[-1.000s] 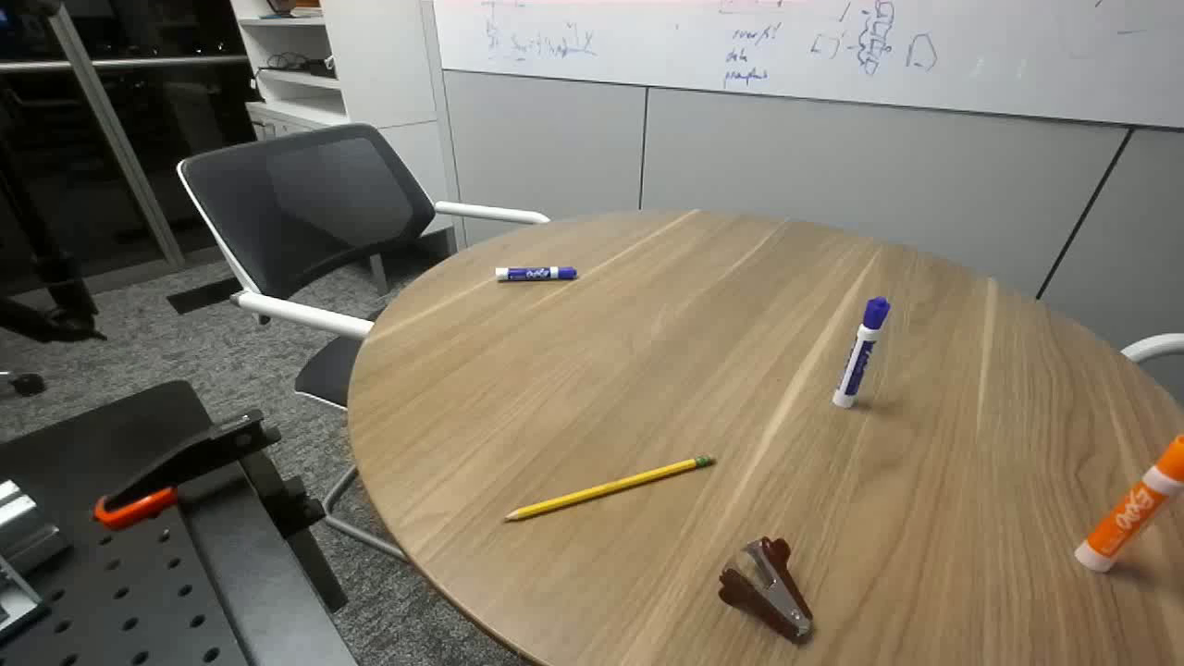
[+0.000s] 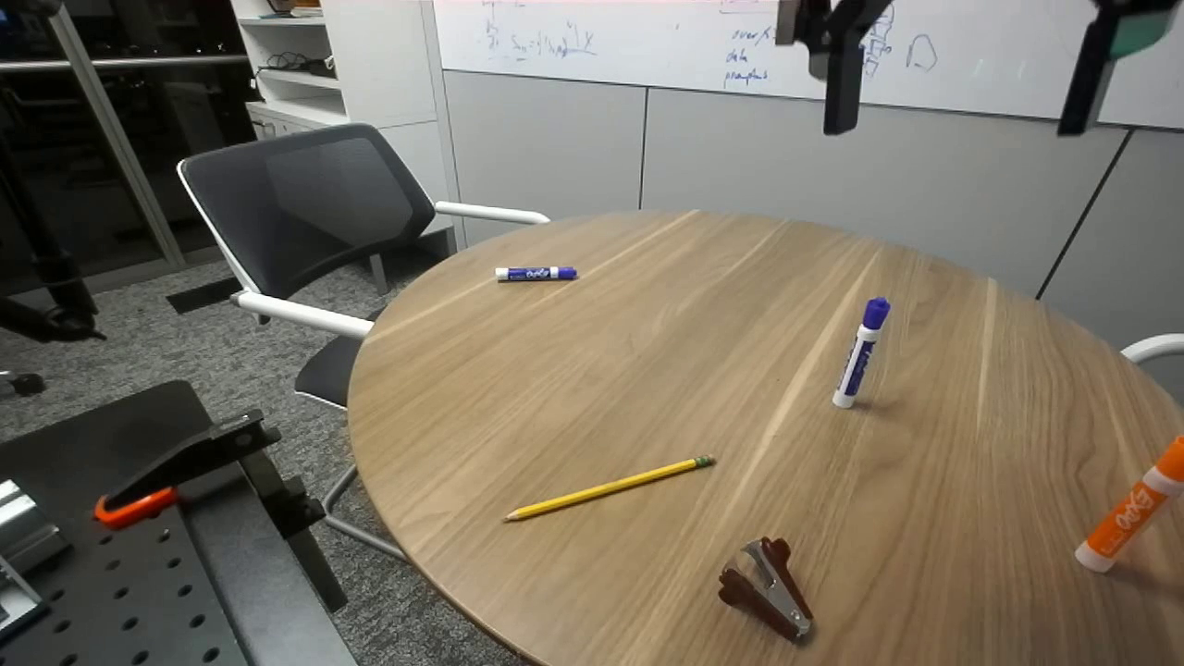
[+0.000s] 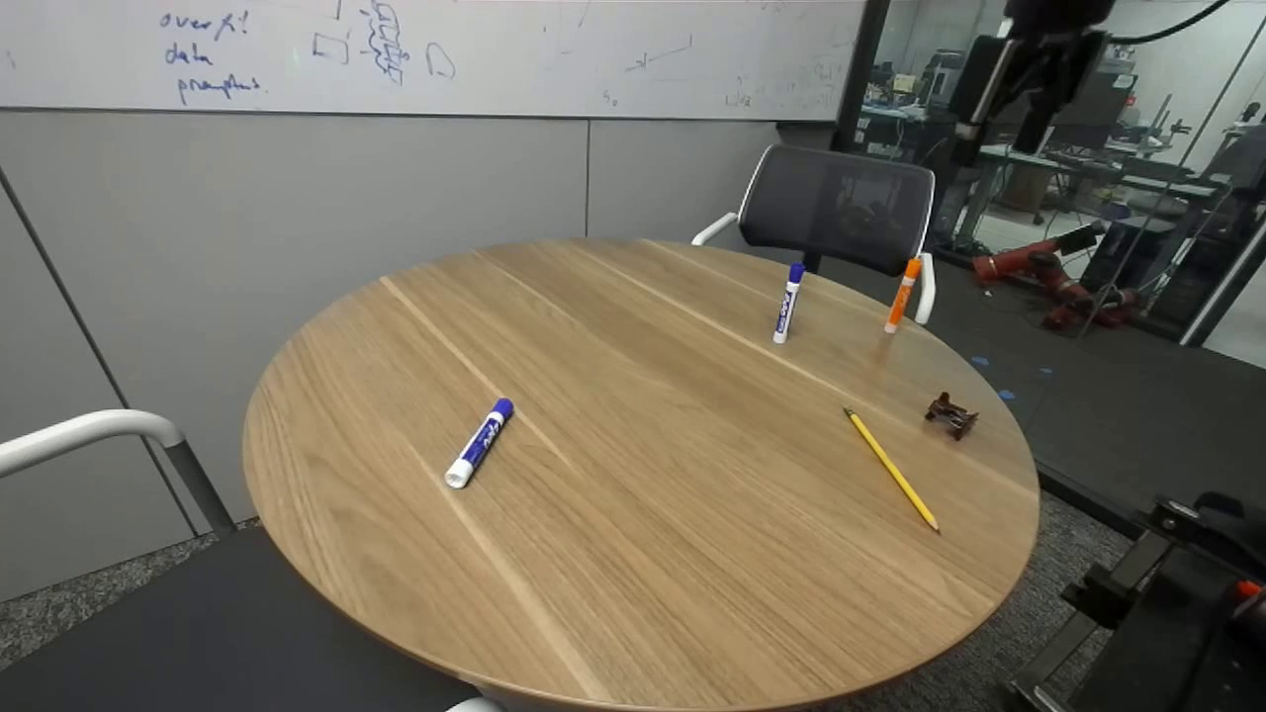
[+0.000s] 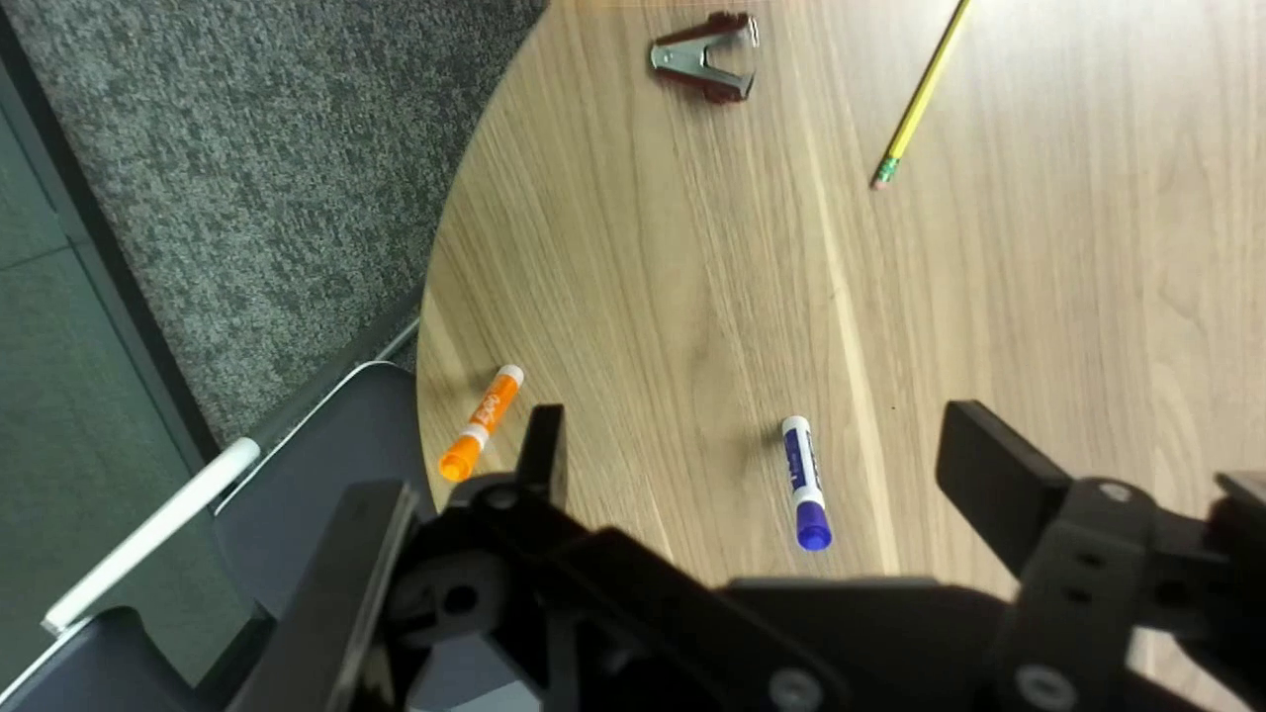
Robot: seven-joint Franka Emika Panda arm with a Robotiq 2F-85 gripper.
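Observation:
My gripper [image 2: 961, 117] hangs open and empty, high above the table's far right side in exterior view 1. Its black fingers [image 4: 548, 449] are spread wide in the wrist view. Below, within the gap as the wrist view sees it, a white marker with a purple-blue cap [image 4: 802, 481] stands on end, cap up. An orange marker [image 2: 1134, 505] also stands upright, close to the table's edge. The other blue-capped marker [image 3: 481, 444] lies flat across the table. A yellow pencil [image 2: 610, 488] and a brown staple remover [image 2: 768, 589] rest on the wood.
The round wooden table [image 3: 665, 475] has wide bare areas between the objects. One chair [image 2: 322, 211] stands by its edge, and another chair [image 3: 840, 208] is near the orange marker. A dark perforated bench [image 2: 122, 599] is at the lower left in exterior view 1.
My gripper has come into the top right of exterior view 1, where it was out of sight a second ago. The objects on the table have not moved.

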